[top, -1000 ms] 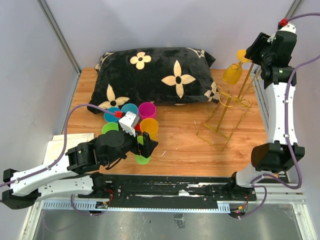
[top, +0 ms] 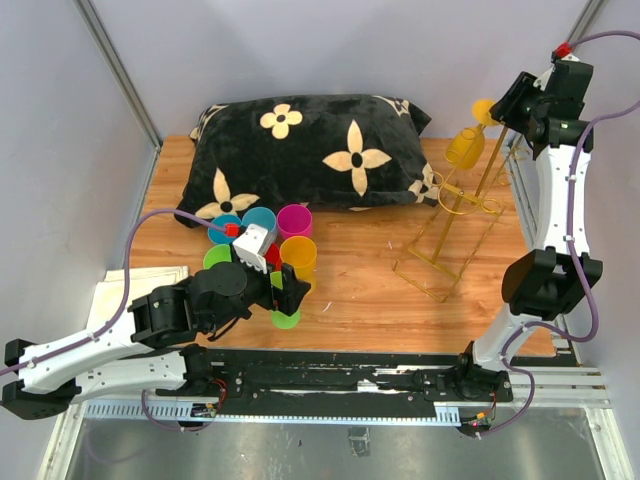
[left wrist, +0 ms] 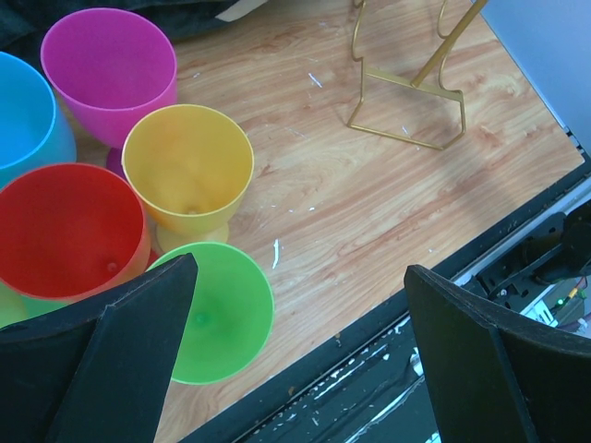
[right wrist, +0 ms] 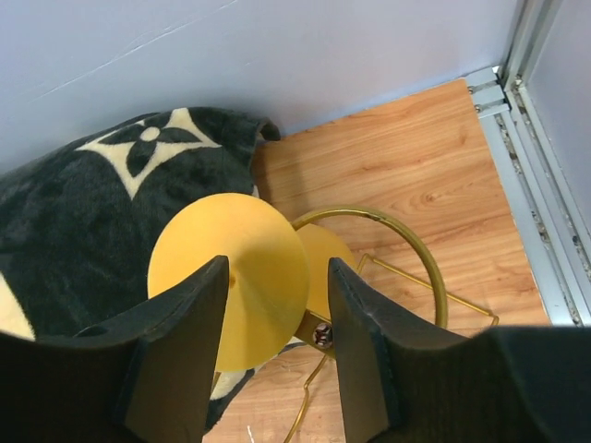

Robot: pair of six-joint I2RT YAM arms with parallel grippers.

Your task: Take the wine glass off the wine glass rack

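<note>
A yellow wine glass (top: 464, 148) hangs upside down at the top of the gold rack (top: 432, 262). My right gripper (top: 509, 108) is just above its round base (top: 480, 111); in the right wrist view that base (right wrist: 222, 277) fills the middle, with the fingers of my right gripper apart on either side of its lower part. Whether they touch it I cannot tell. My left gripper (top: 285, 298) is open above the cluster of coloured glasses at the front left, with nothing held.
Several upright coloured glasses (left wrist: 185, 175) stand left of centre. A dark flowered cushion (top: 300, 160) lies along the back wall. Pale sheets (top: 110, 295) lie at the left. The wooden table between glasses and rack (top: 355, 280) is clear.
The right arm has shifted slightly around the top of the rack, its gripper staying near the glass base. The left arm is nearly still.
</note>
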